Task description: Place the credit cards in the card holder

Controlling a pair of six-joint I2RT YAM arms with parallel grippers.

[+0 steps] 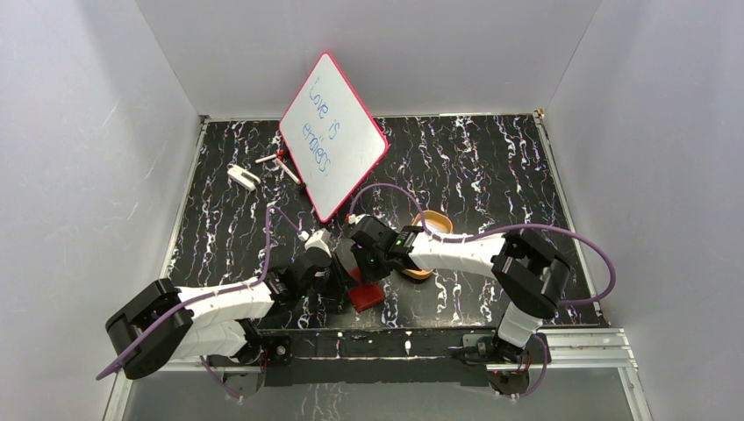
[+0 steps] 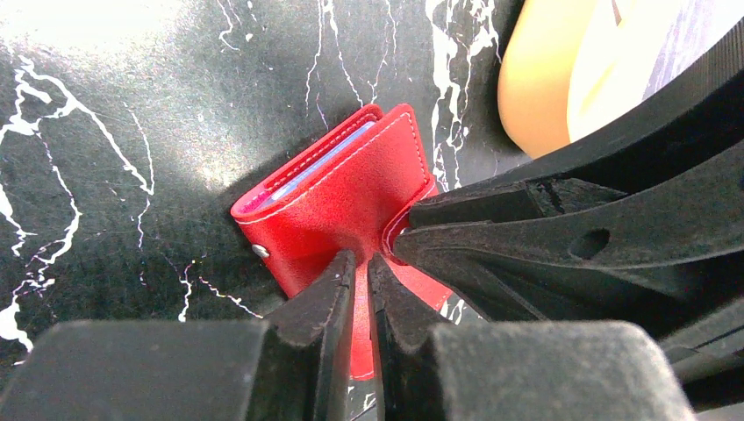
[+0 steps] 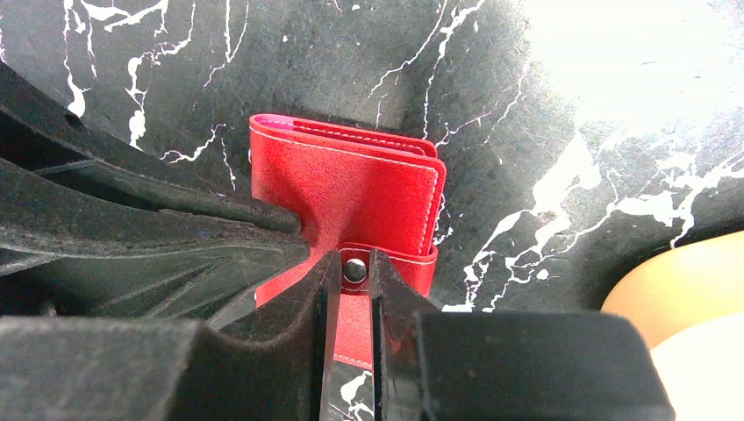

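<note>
A red leather card holder (image 1: 367,296) (image 2: 325,202) lies on the black marble table between both grippers, with a snap-button strap across it and something blue-grey inside its top slot in the left wrist view. My left gripper is shut, its tips at the holder's red face, a thin strip of red visible between them. My right gripper is shut on the holder's strap, the silver snap showing between its fingertips.
An orange oblong container (image 1: 434,219) (image 3: 667,281) with rounded corners sits under the right arm. A whiteboard (image 1: 333,132) with writing lies at the back, with markers and a white eraser (image 1: 243,177) to its left. The back right is clear.
</note>
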